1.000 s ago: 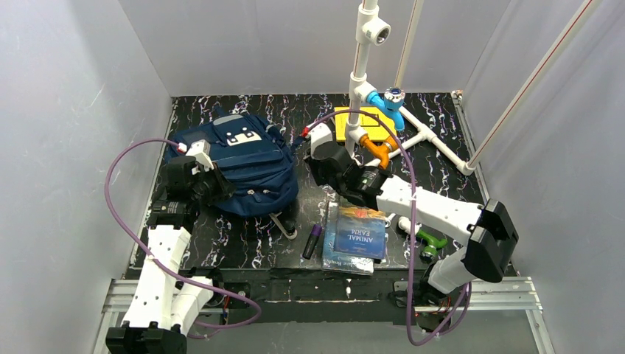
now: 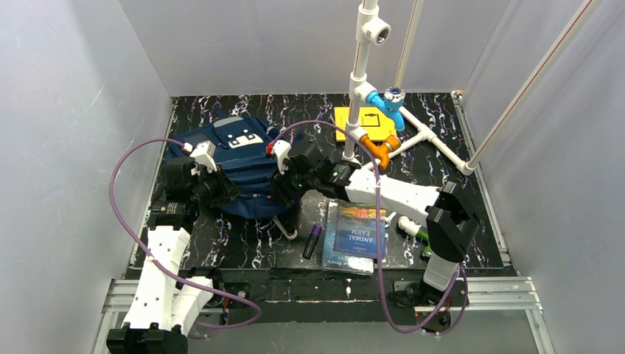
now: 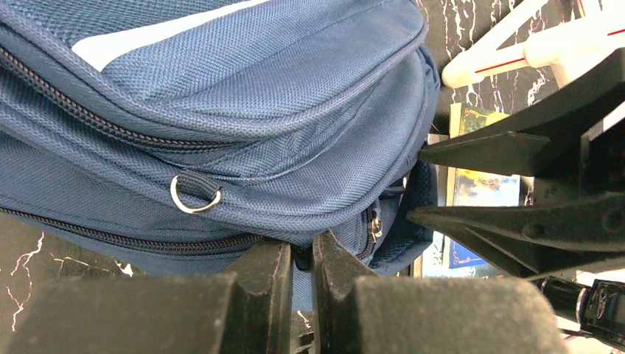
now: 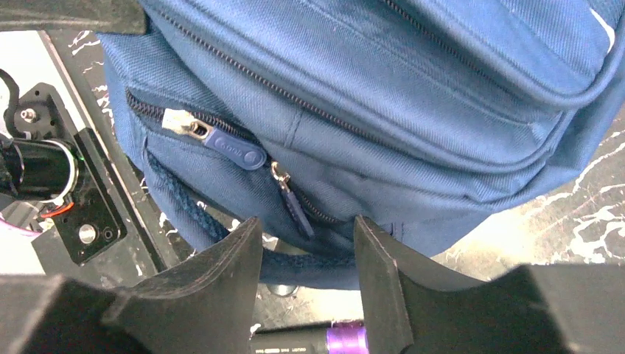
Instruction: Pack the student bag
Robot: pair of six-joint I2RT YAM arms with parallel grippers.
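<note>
The dark blue backpack [image 2: 247,166] lies on the black marbled table at left, its zipped end turned to the arms. In the left wrist view, my left gripper is shut, pinching a dark bit of the bag near its seam. My right gripper stands open at the bag's near right corner, its fingers [image 3: 472,216] spread. Two zipper pulls hang there: a wide blue one [image 4: 237,150] left of the fingers, and a slim one [image 4: 296,212] reaching down between the fingertips, not gripped. How far the zip is parted I cannot tell.
Two blue books [image 2: 359,234] lie stacked right of the bag, beside a black marker with a purple cap [image 2: 312,241]. A yellow item [image 2: 376,122] sits behind the white pipe stand [image 2: 359,81], which carries blue and orange fittings [image 2: 383,151]. Another fitting, green [image 2: 422,234], is half hidden by the right arm.
From right of the bag, my right gripper has shifted left to the bag's corner. The left arm stays nearly still.
</note>
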